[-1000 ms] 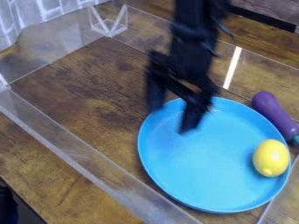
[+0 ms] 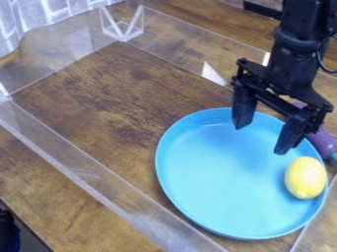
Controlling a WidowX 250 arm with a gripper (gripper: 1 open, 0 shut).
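My black gripper (image 2: pixel 263 123) hangs over the back right part of a blue plate (image 2: pixel 218 177), its fingers spread open, nothing seen between them. A yellow oval object (image 2: pixel 305 177) sits at the plate's right side, below and right of the gripper. A purple elongated object (image 2: pixel 320 140) lies beyond the plate at the right, partly hidden behind the gripper.
The wooden table (image 2: pixel 86 108) is clear to the left of the plate. Transparent walls run along the left and back, with a small white-edged frame (image 2: pixel 121 22) at the back.
My gripper has swung right from the middle over the plate's left back, and now covers much of the purple object. The plate and yellow object have stayed put.
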